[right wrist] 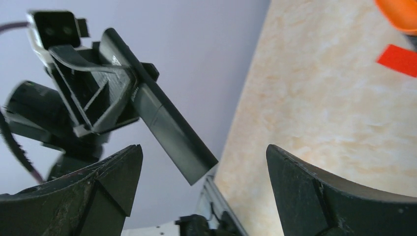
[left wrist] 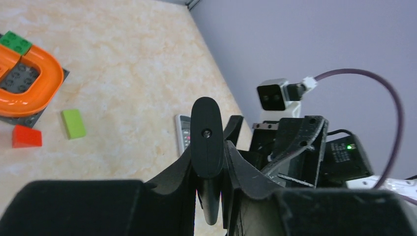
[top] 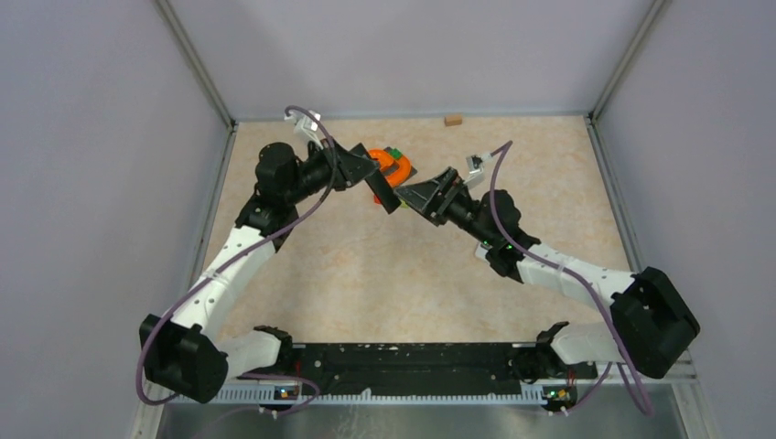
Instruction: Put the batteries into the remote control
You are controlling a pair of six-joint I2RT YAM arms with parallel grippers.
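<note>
My left gripper is shut on a long black remote control point(left wrist: 206, 137), seen end-on in the left wrist view and slanting down toward the middle in the top view point(top: 382, 190). In the right wrist view the remote point(right wrist: 167, 128) hangs beyond my right gripper, whose fingers stand wide open with nothing held between them. A pale grey remote control with buttons point(left wrist: 183, 132), partly hidden, lies on the table.
An orange loop on a dark studded plate point(left wrist: 34, 103), a red block point(left wrist: 27, 137) and a green block point(left wrist: 74, 123) lie on the table. A small wooden block point(top: 453, 120) is at the back. The front table area is clear.
</note>
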